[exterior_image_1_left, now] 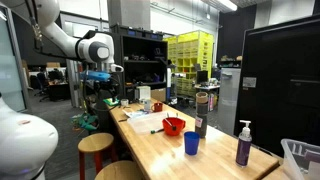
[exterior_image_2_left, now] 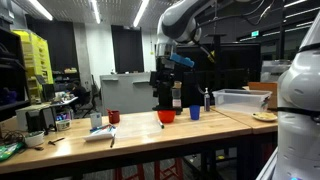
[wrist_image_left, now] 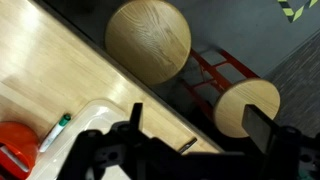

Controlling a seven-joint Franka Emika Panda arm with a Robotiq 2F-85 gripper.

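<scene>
My gripper stands open in the wrist view, its two dark fingers wide apart with nothing held between them. It looks down over the edge of the wooden table [wrist_image_left: 35, 65], partly beyond it. A red bowl [wrist_image_left: 12, 148] with a light utensil inside shows at the left edge. Beside it are a green marker [wrist_image_left: 56, 132] and a pale tray-like piece [wrist_image_left: 88, 130], partly hidden by the gripper. On the table near the edge, a thin dark object [wrist_image_left: 187, 145] lies near the fingers. In exterior view 1, the red bowl [exterior_image_1_left: 174, 127] sits mid-table, with a blue cup [exterior_image_1_left: 191, 145] nearer the camera.
Round wooden stools [wrist_image_left: 148, 40] stand below the table edge. A purple bottle [exterior_image_1_left: 244, 146] and a clear bin [exterior_image_1_left: 304, 160] occupy the table's near end. A red mug [exterior_image_2_left: 112, 116] stands among smaller items. Bare tabletop [exterior_image_1_left: 160, 155] lies in front of the bowl.
</scene>
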